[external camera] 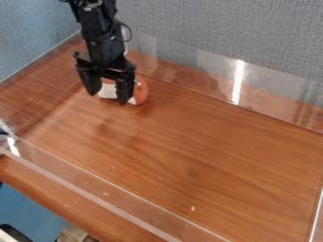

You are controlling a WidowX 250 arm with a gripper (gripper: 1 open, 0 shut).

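My black gripper [108, 87] hangs near the back left of the wooden table, its fingers pointing down in front of an orange-and-white object [139, 92]. That object is partly hidden behind the fingers. Whether the fingers hold it or stand apart from it cannot be told from this view.
The wooden table top [202, 161] is clear across the middle, front and right. Transparent edging runs along the front left and the back. A grey wall [240, 38] stands behind, and some small items lie beyond the front left edge.
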